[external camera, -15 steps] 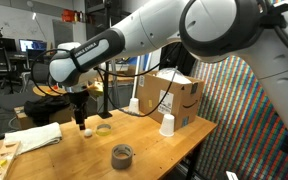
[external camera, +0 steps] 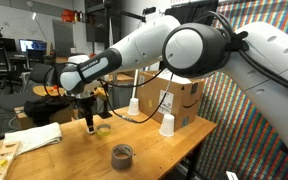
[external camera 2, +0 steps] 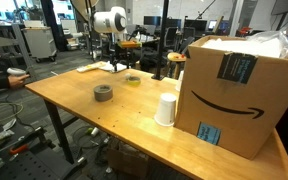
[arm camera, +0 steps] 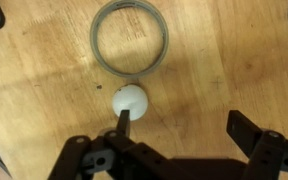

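Note:
In the wrist view, my gripper stands open, its two black fingers wide apart with bare wood between them. A small white round object [arm camera: 130,100] lies on the table right by the tip of the left finger; whether they touch, I cannot tell. Just beyond it is a thin grey-rimmed ring [arm camera: 165,40], wood showing through its middle. From the first exterior view, the gripper [external camera: 89,125] points down near the tabletop, left of the ring [external camera: 104,127]. The white object is hard to make out there.
A grey tape roll [external camera: 122,158] sits nearer the front. White cups [external camera: 167,125] and a large cardboard box [external camera 2: 224,100] occupy the right side. A white towel [external camera: 39,137] and a wooden tray [external camera: 1,162] are at the left. The table's centre is mostly clear.
My gripper has shifted slightly to the right, toward the ring. The small white object, visible beside it earlier, is now largely hidden in the first exterior view.

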